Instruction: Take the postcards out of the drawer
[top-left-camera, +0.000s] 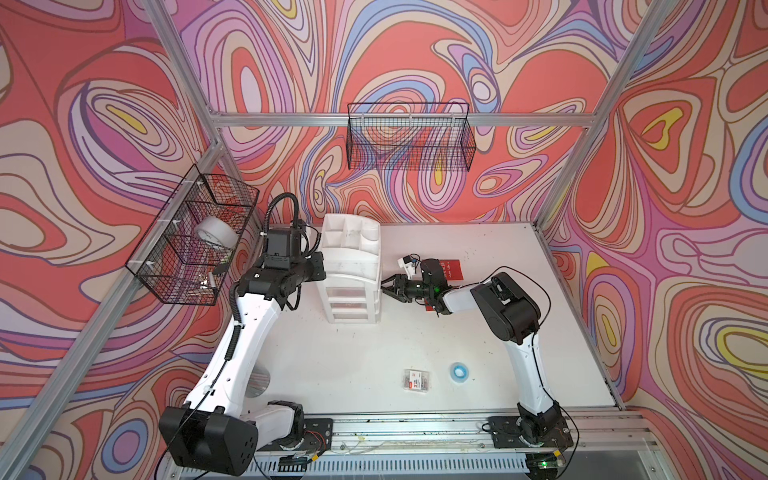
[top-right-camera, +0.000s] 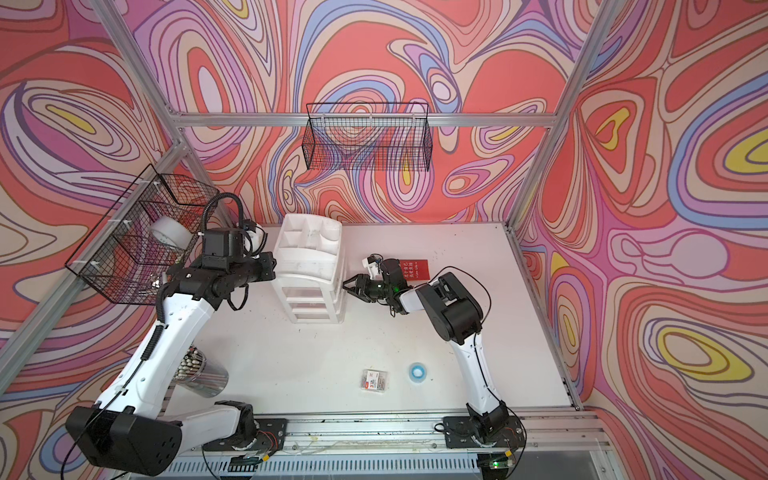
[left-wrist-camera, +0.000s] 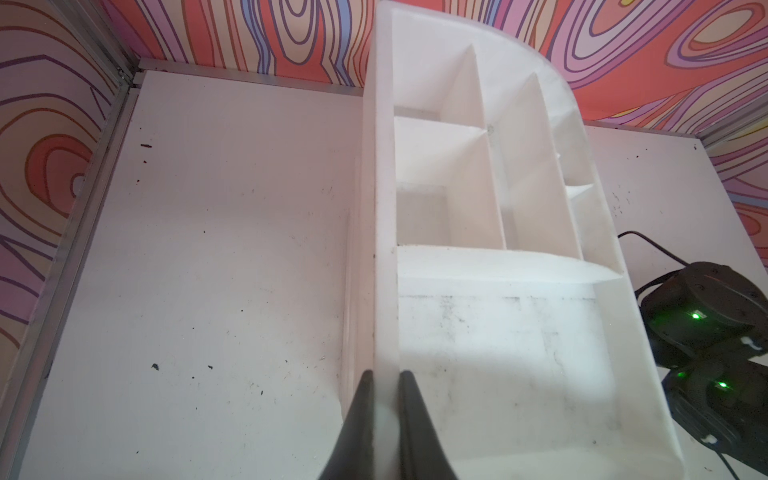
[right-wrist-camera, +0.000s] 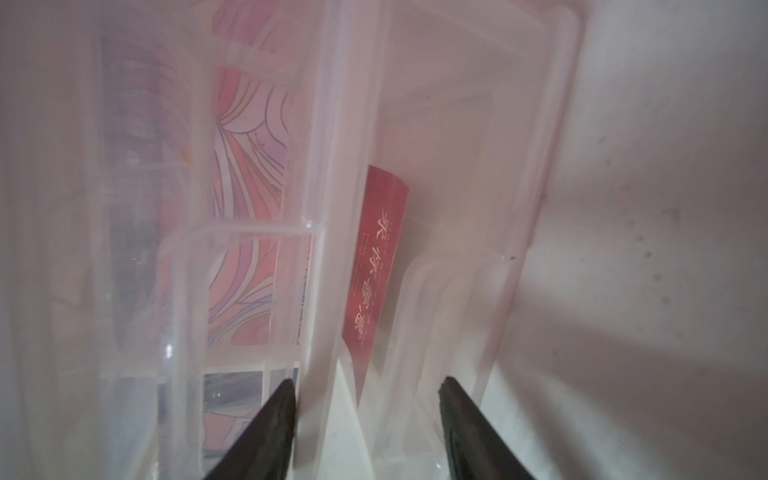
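My left gripper is shut on the upright left wall of the white drawer unit. On the unit's right side, my right gripper stands part open, its fingers apart at the clear plastic drawers. A red postcard with pale writing shows within or behind the clear plastic, ahead of the fingers; nothing is seen gripped there. Right of the unit, red card lies on the table, partly covered by my right arm. How many cards there are is hidden.
A small packet and a blue roll of tape lie near the front edge. A wire basket hangs at the left. The table's far right is clear.
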